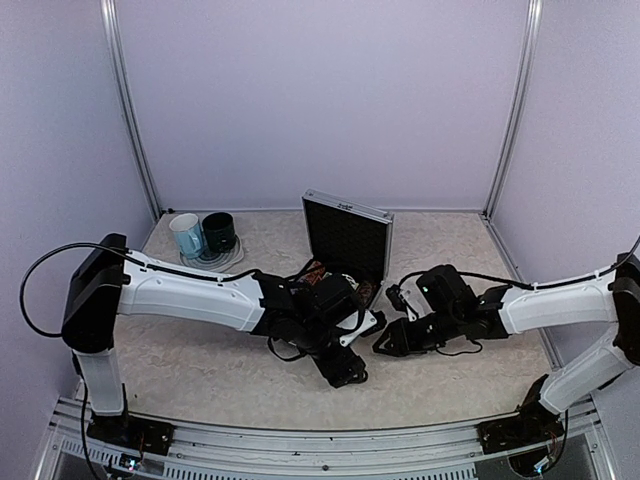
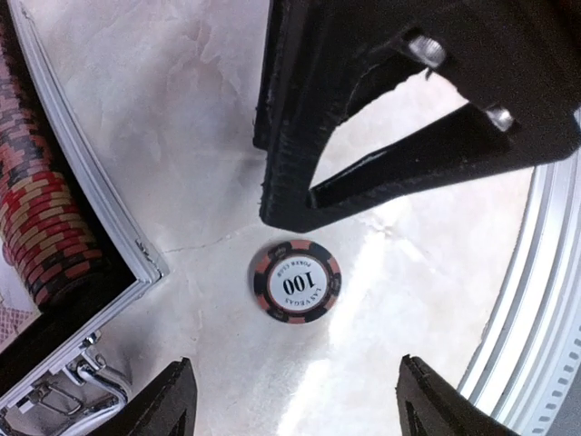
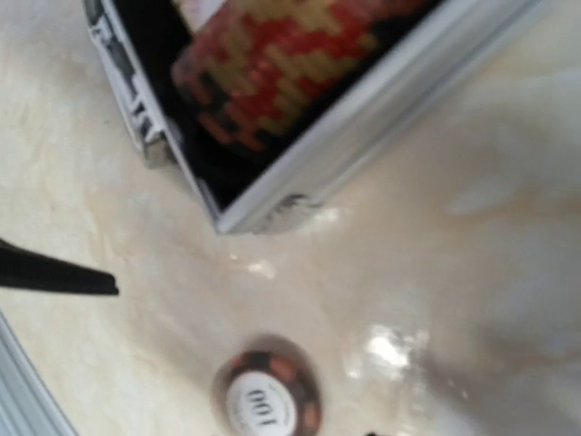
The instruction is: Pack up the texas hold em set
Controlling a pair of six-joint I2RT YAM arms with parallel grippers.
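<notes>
A black-and-red poker chip marked 100 lies flat on the table, clear of the case corner; in the right wrist view the same chip (image 3: 261,404) is blurred. My left gripper is open, its fingertips on either side of and just short of the chip, nothing between them. Above the chip, the right gripper's finger (image 2: 292,186) reaches in without visibly touching it. In the top view the right gripper (image 1: 388,346) stands apart, to the right of the left gripper (image 1: 350,376), which hides the chip there. Only fingertip slivers show at the right wrist view's bottom edge, spread apart.
The silver chip case (image 1: 349,235) stands with its lid up behind the grippers. Inside are rows of red chips (image 3: 281,73). A blue mug (image 1: 187,235) and a dark mug (image 1: 219,232) stand on a plate at the back left. The front table is largely clear.
</notes>
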